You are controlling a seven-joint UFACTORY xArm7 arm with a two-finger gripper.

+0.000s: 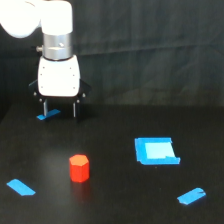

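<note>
A red hexagonal block [79, 168] stands on the dark table, left of the middle in the camera view. Farther back and to its left, my gripper [60, 107] hangs from the white arm. Its two dark fingers are spread, and nothing shows between them. It is well apart from the red block. Toward the right lies a blue-bordered square [142, 150] with a white middle, flat on the table.
Blue tape strips mark the table: one near the gripper [48, 115], one at the front left [20, 187], one at the front right [191, 196]. Bare dark table separates the block from the blue-bordered square. A dark curtain [150, 60] closes off the back.
</note>
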